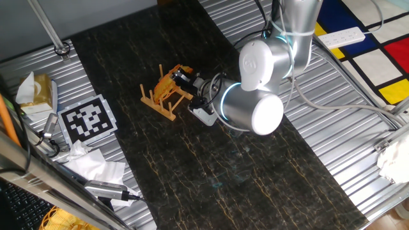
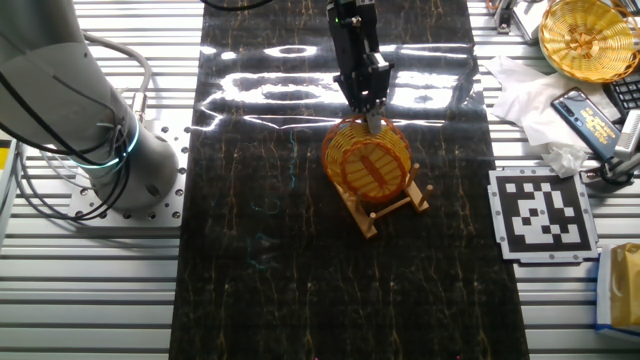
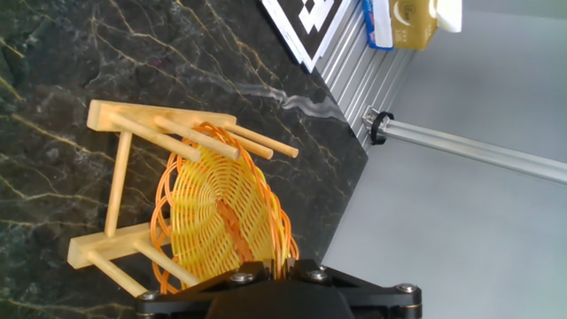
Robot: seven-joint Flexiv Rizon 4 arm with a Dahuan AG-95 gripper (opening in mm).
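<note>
A shallow round wicker basket [image 3: 199,208], yellow with an orange braided rim, leans in a light wooden peg rack [image 3: 118,182]. In the wrist view, pegs of the rack stand on either side of the basket. My gripper is shut on the basket's rim at the bottom of that view. From the side, the basket [image 1: 165,87] appears tilted among the pegs of the rack [image 1: 160,111], with the gripper [image 1: 179,76] at its upper right edge. Exterior view 2 shows the basket [image 2: 372,168] covering much of the rack [image 2: 392,208].
The dark marbled board [image 1: 211,172] is clear around the rack. Left of it in exterior view 1 are a marker board [image 1: 89,119], a tissue box [image 1: 37,94] and crumpled tissue [image 1: 96,165]. A second yellow basket [image 2: 588,40] lies off the board.
</note>
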